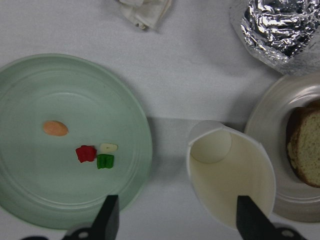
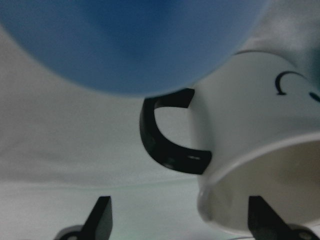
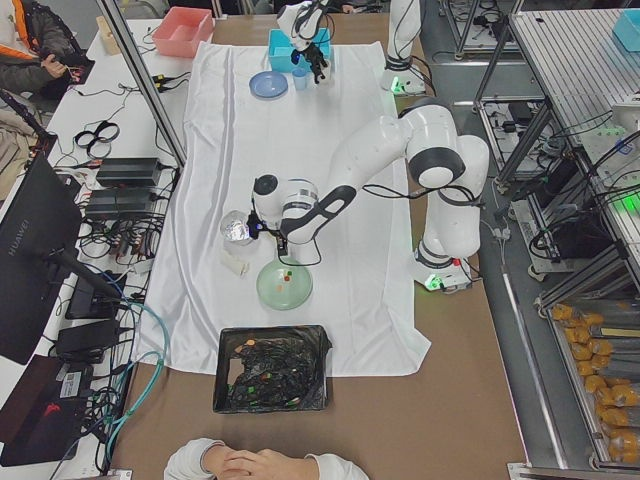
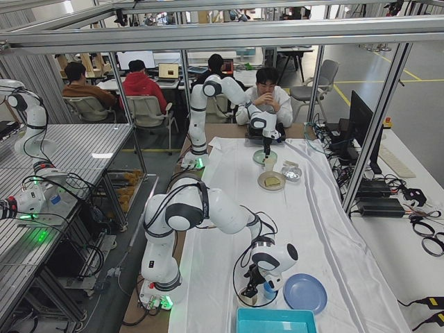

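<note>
My left gripper is open above a white paper cup (image 1: pixel 230 175), between a green plate (image 1: pixel 60 185) with small candies and a pale beige plate (image 1: pixel 280 200) holding bread (image 1: pixel 305 145). Crumpled foil (image 1: pixel 275 30) and a white cloth (image 1: pixel 142 10) lie beyond. My right gripper is open over a white mug (image 2: pixel 250 100) with a black handle, beside a blue cup (image 2: pixel 130 40); nothing shows held in either gripper.
A blue plate (image 4: pixel 305 291) lies beside the blue cup, with a turquoise bin (image 4: pixel 276 320) at that table end. A black lined tray (image 3: pixel 270 395) sits at the other end, where a person sits. The cloth's middle is fairly clear.
</note>
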